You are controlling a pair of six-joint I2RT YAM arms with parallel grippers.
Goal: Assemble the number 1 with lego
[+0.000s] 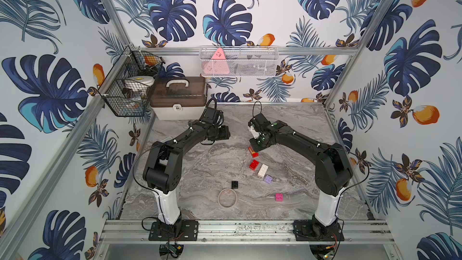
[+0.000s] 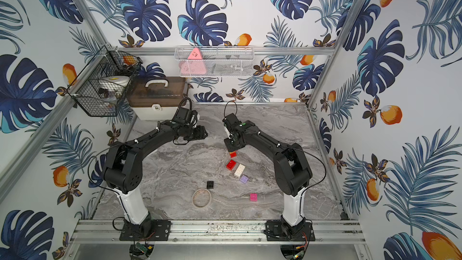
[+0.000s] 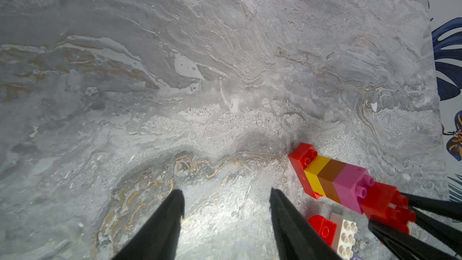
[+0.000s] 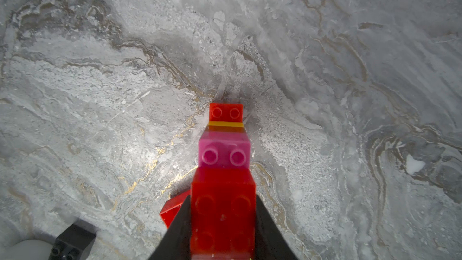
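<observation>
In the left wrist view a red base brick [image 3: 302,159] lies on the table with yellow [image 3: 315,173], orange and pink [image 3: 349,187] bricks stacked on it. At the pink end is a red brick [image 3: 380,197] between the fingers of my right gripper; whether the fingers grip it tightly is unclear. My left gripper stands open and empty above bare table, left of the stack.
Nearby lie a red brick [image 1: 253,164], a white brick [image 1: 262,170], a lavender brick [image 1: 268,178], a black brick [image 1: 234,184], a pink brick [image 1: 278,197] and a ring [image 1: 219,197]. The table's back right is clear.
</observation>
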